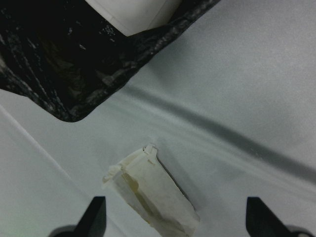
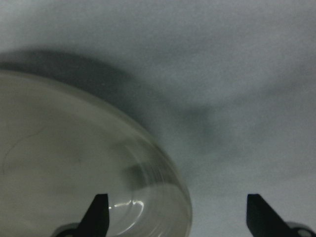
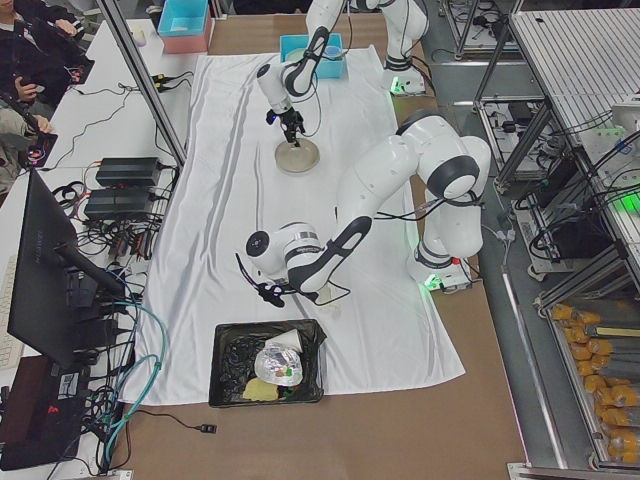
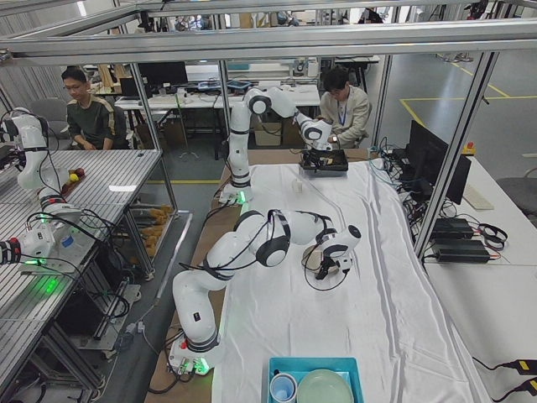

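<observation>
A crumpled cream paper item (image 1: 153, 190) lies on the white cloth beside the black-lined bin (image 3: 225, 365); my left gripper is open above it, nothing held. The bin holds white packaging, a foil-like item and a yellow piece. A beige plate (image 3: 297, 162) lies farther along the cloth. My right gripper is open over the plate's rim, its fingertips either side of it in the right wrist view; whether they reach down to the rim I cannot tell.
A blue tub (image 4: 352, 374) with a cup and a green plate stands beyond the right arm. A monitor and cables line one side of the cloth. The cloth between the bin and the beige plate is mostly clear.
</observation>
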